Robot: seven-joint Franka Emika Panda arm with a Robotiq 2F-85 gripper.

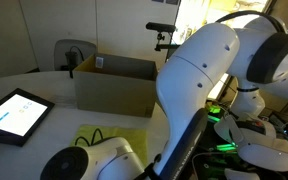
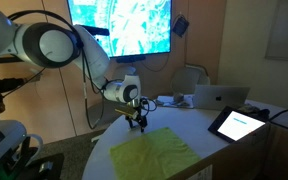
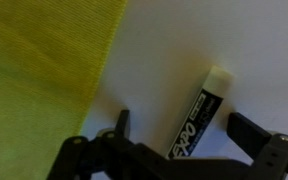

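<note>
A marker with a black EXPO label and a pale end lies at a slant on the white tabletop in the wrist view. My gripper is open, one finger on either side of the marker, with gaps still showing between. To its left is the edge of a yellow-green cloth. In exterior view 2 the gripper is low over the table, just beyond the cloth; the marker cannot be made out there. My arm hides the gripper in exterior view 1.
An open cardboard box stands behind the cloth in exterior view 1, with a lit tablet to its left. A laptop sits at the far side in exterior view 2.
</note>
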